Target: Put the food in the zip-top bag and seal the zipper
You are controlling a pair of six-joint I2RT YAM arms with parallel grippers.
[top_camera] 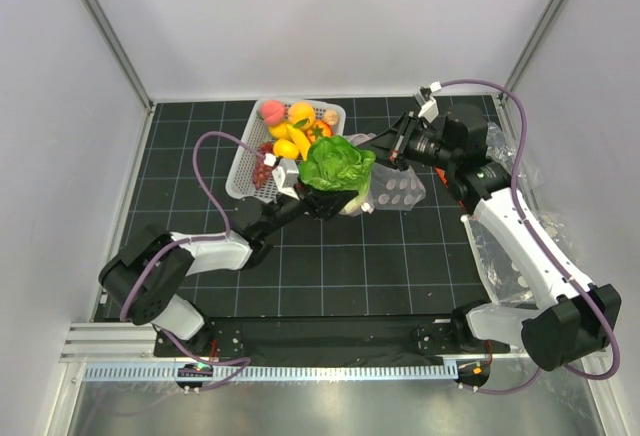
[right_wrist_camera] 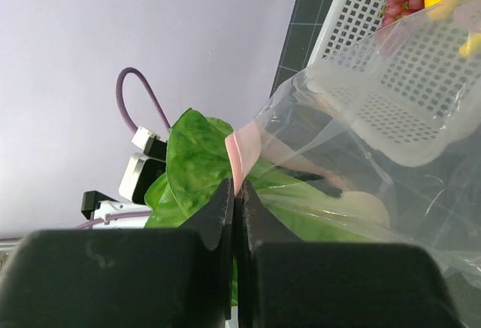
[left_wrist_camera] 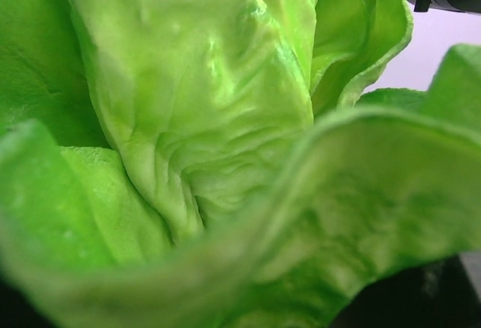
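Observation:
A green lettuce head hangs above the front of the basket, its leaves filling the left wrist view. Against its lower left side is my left gripper; its fingers are mostly hidden by leaves. The clear zip bag spreads to the right of the lettuce. In the right wrist view my right gripper is shut on the bag's pinkish edge. Through the clear film, the pale lettuce base shows; how far it lies inside the bag is hard to tell.
Behind the lettuce stands a white basket with fruit, including yellow pieces and red grapes. More clear bags lie at the right side. The table's front middle is free.

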